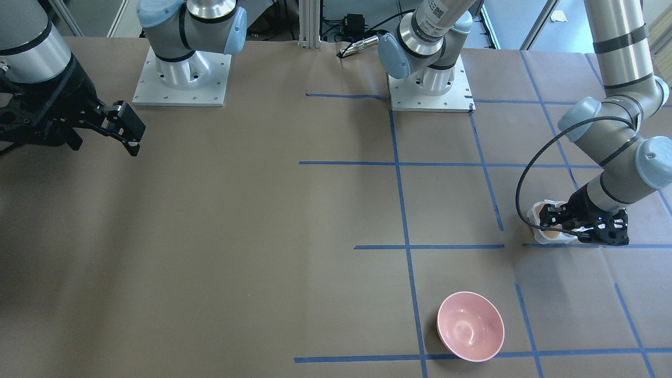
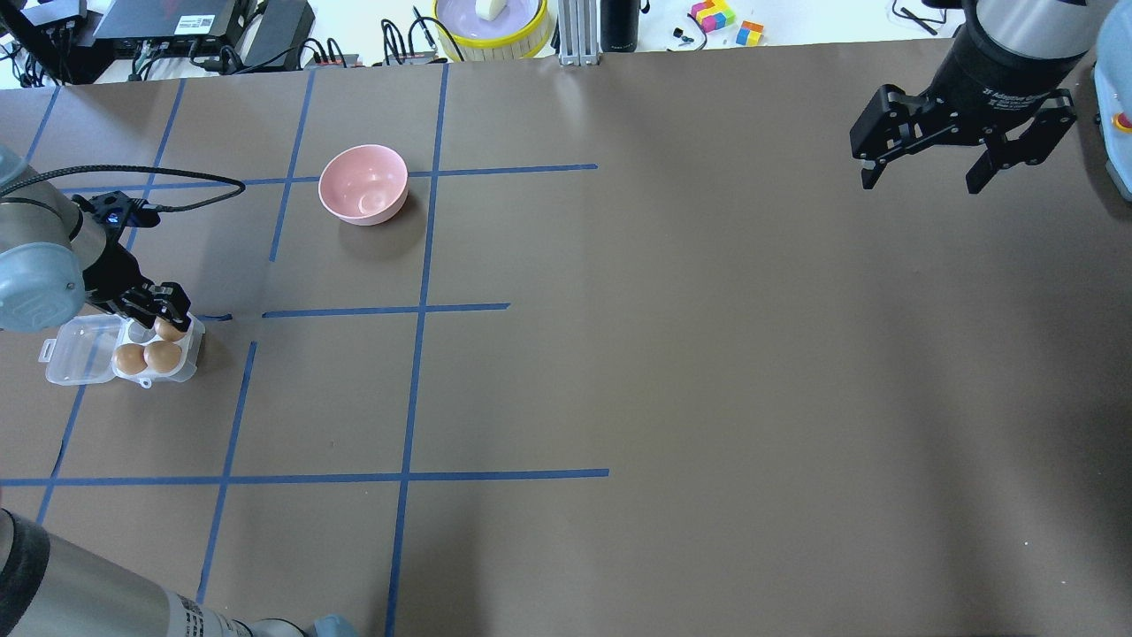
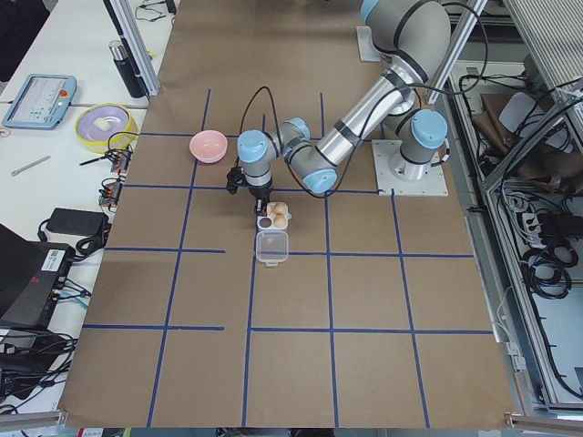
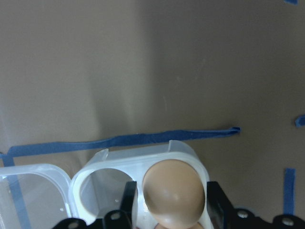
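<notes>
An open clear egg carton (image 2: 192,356) lies on the table, its lid (image 2: 80,350) folded out to one side, with brown eggs in some cups and one cup empty. In the wrist view, my gripper is down at the carton with its two black fingers on either side of the top egg (image 4: 173,190); I cannot tell whether they press on it. A pink bowl (image 2: 363,182) stands empty on the table, apart from the carton.
Another arm's black gripper (image 2: 960,133) hangs at the far side of the table. Further arm bases (image 1: 182,88) stand at the back in the front view. The middle of the taped table is clear.
</notes>
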